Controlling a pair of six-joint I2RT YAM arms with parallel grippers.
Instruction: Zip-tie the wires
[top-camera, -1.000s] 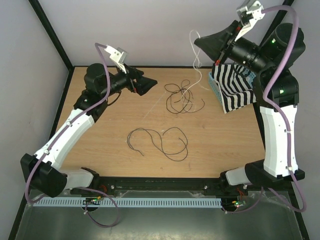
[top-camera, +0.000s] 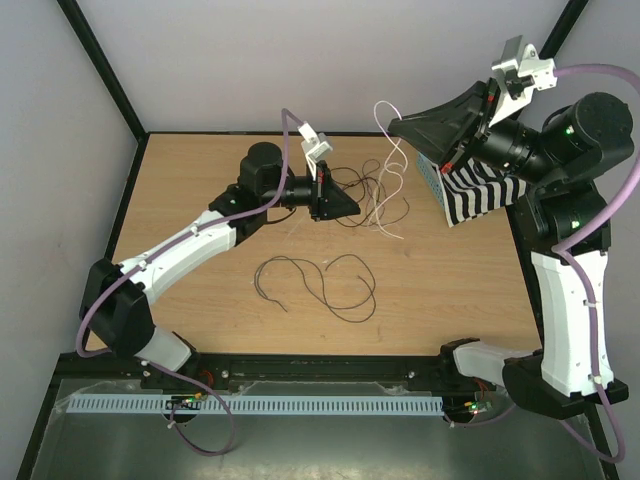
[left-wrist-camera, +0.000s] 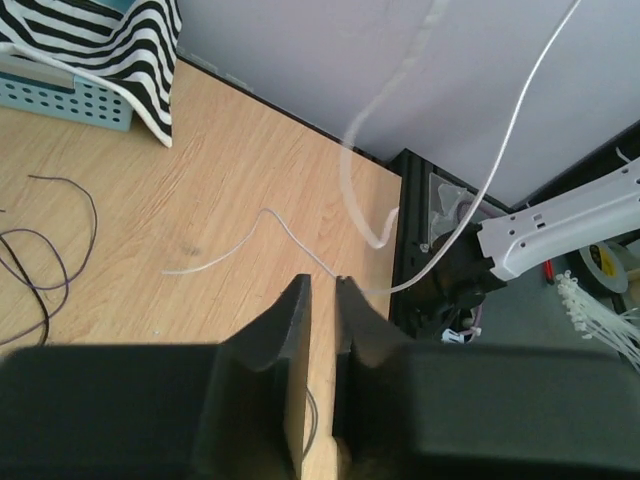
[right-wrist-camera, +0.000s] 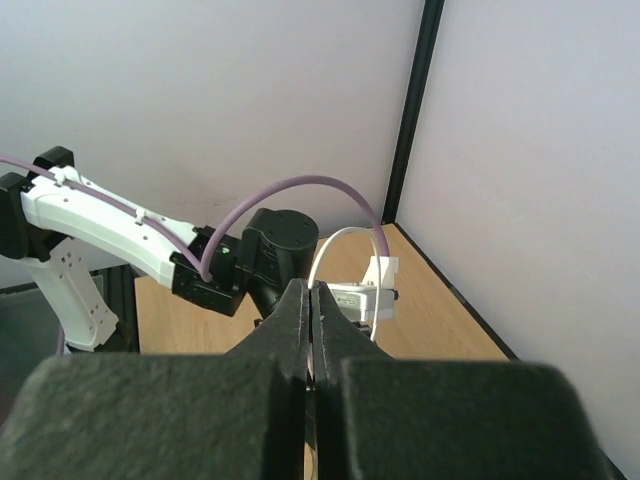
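A thin white wire (top-camera: 404, 168) hangs in loops from my raised right gripper (top-camera: 394, 126), which is shut on it. In the right wrist view the white wire (right-wrist-camera: 379, 276) arches up from between the closed fingertips. My left gripper (top-camera: 353, 212) is above the table, left of the hanging wire. Its fingers (left-wrist-camera: 293, 320) are slightly apart, with no wire clearly visible in the narrow gap; the white wire (left-wrist-camera: 500, 150) passes beyond the tips. One dark wire bundle (top-camera: 350, 180) lies behind the left gripper; another dark wire (top-camera: 322, 296) curls on the front of the table.
A light blue basket (top-camera: 432, 178) with a black-and-white striped cloth (top-camera: 470, 195) stands at the back right. White zip ties (left-wrist-camera: 595, 315) show at the right in the left wrist view. The left part of the table (top-camera: 180, 180) is bare.
My left gripper has moved right and toward the front, closer to the white wire, and its fingers have drawn nearer together. The right arm shifted slightly right, the wire swinging beneath it.
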